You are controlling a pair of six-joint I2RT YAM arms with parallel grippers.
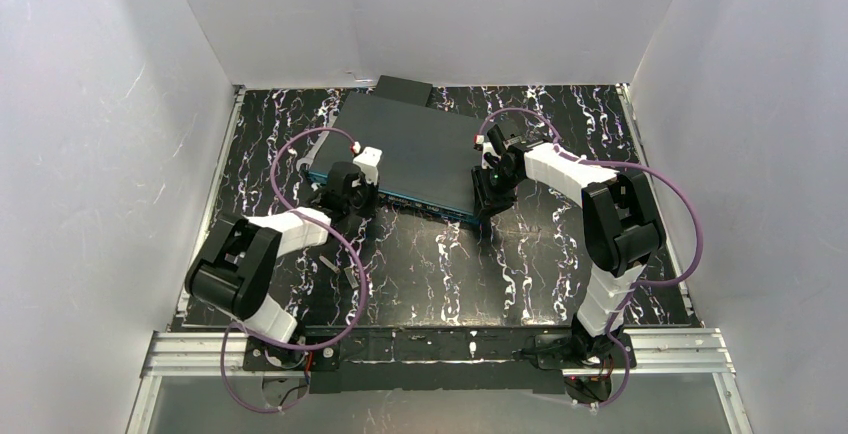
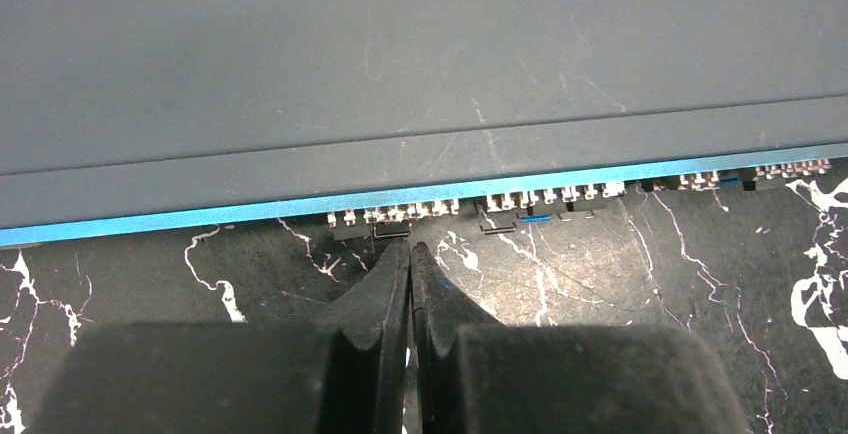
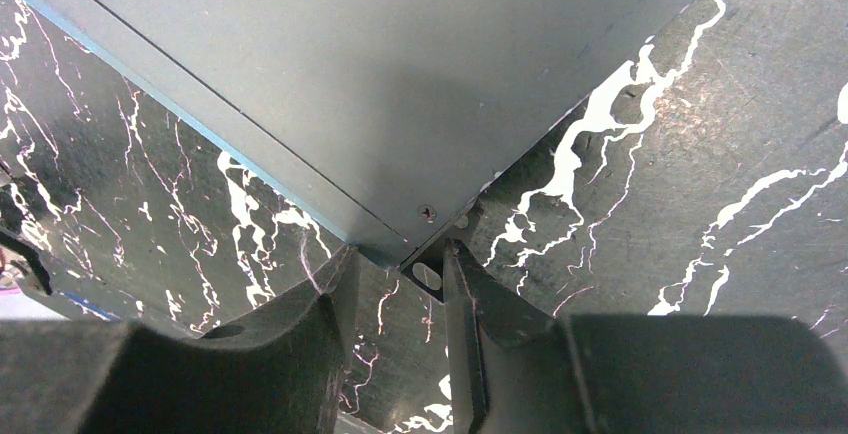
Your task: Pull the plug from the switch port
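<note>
The dark grey switch [image 1: 412, 144] with a blue front edge lies at an angle on the marbled table. In the left wrist view, a small black plug [image 2: 391, 232] sits at its port row. My left gripper is shut just in front of that plug, fingertips together with nothing between them. The plug is outside the fingers, beyond their tips. My right gripper is at the switch's near right corner, which stands between its separated fingers. Whether they press on the corner is unclear.
Farther right along the port row is another dark part with a clip [image 2: 498, 230]. Two small pale pieces [image 1: 340, 272] lie near the left arm. A dark box [image 1: 403, 91] stands behind the switch. Table in front of the switch is mostly clear.
</note>
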